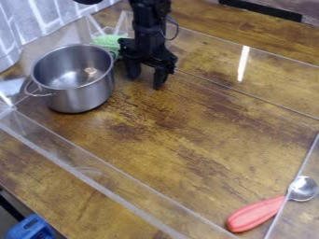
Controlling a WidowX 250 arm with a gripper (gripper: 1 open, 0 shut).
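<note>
A black robot arm hangs down from the top centre, with its gripper [147,69] low over the wooden table just right of a steel pot [73,79]. The gripper's fingers are open. A pale green item [106,45] lies behind the arm, partly hidden by it.
A scoop or spoon with a red handle [256,213] lies at the front right. A blue object [32,229] shows at the lower left corner. The middle of the wooden table [200,140] is clear. Clear strips edge the work area.
</note>
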